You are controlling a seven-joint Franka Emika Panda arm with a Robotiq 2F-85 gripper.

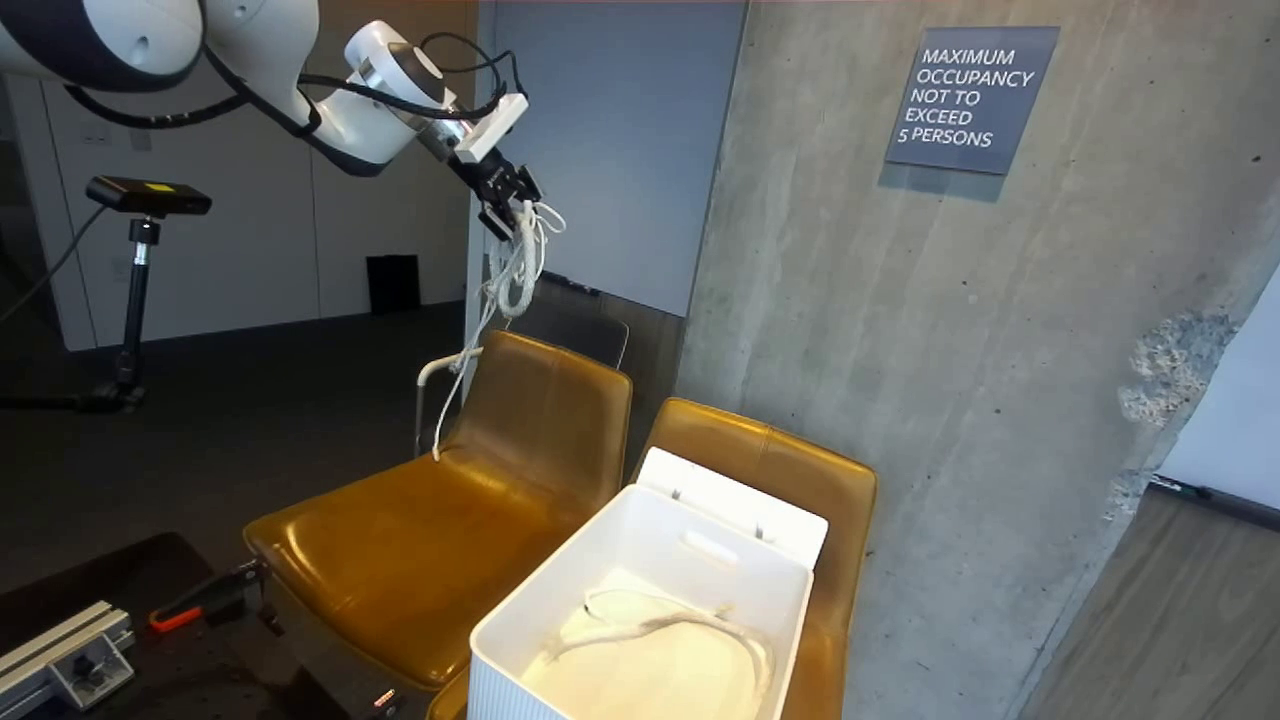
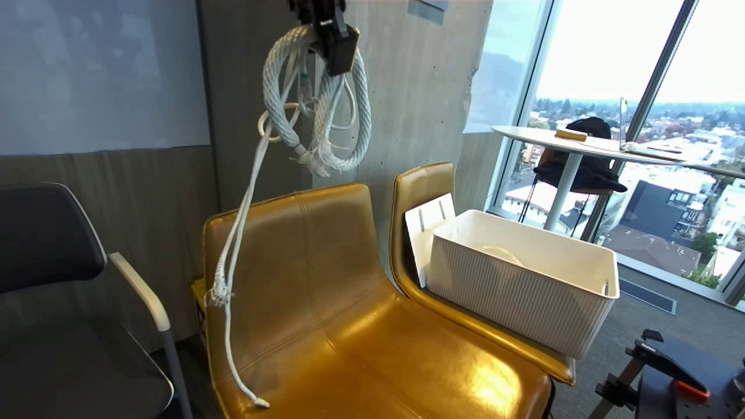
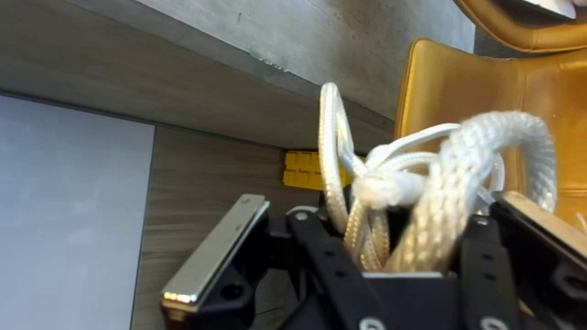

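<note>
In exterior view 1 my gripper is high on the left, above the empty brown chair. It is shut on a bundle of white rope. Thick braided loops and thinner cords of the rope hang below the gripper in exterior view 2. One long strand drops toward the chair seat, with a frayed knot along it. Up close in the wrist view, the rope bulges up between the black finger links. The exact place where the fingers pinch it is hidden.
A white bin sits on the second brown chair, with a pale piece of rope inside. Its white lid leans against the backrest. The empty brown chair stands beside it. A concrete wall rises behind.
</note>
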